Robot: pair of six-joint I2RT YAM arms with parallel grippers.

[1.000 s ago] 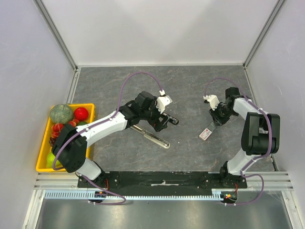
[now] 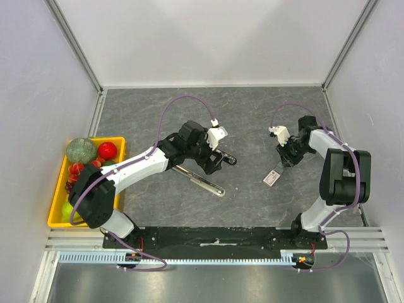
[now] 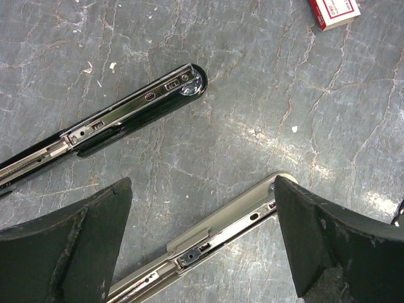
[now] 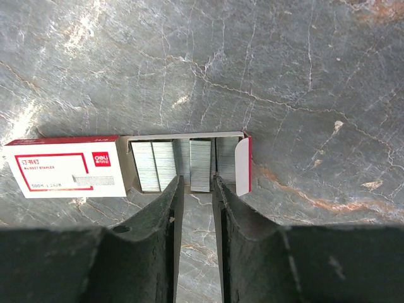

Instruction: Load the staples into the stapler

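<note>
In the left wrist view, a black stapler [image 3: 136,107] and a beige-grey stapler [image 3: 221,224] lie side by side, their metal channels facing up. Above the table my left gripper is open, its fingers apart with nothing held. The staple box [image 4: 69,167], white and red, lies with its tray [image 4: 189,135] pulled out. Several silver staple strips [image 4: 153,165] sit inside. My right gripper is partly closed just above one staple strip [image 4: 200,165], which is not gripped and is still in the tray.
A yellow crate [image 2: 55,208] of fruit and a melon stands at the left edge. The table [image 2: 252,113] is clear toward the back and between the staplers and the staple box.
The right gripper has shifted slightly at the staple box's tray. The left arm, the staplers and the box look unmoved.
</note>
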